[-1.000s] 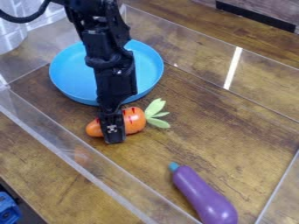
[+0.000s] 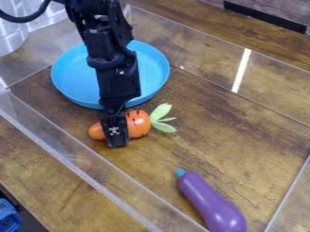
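Note:
My black gripper (image 2: 115, 127) is lowered onto an orange toy carrot (image 2: 138, 123) with pale green leaves, its fingers over the carrot's body; whether they are closed on it I cannot tell. The carrot lies on the wooden surface in front of a blue bowl (image 2: 75, 78), which the arm partly hides.
A purple toy eggplant (image 2: 211, 201) lies at the lower right. Clear walls run along the left and right edges. A small blue object (image 2: 7, 215) shows at the bottom left corner. The middle right of the surface is free.

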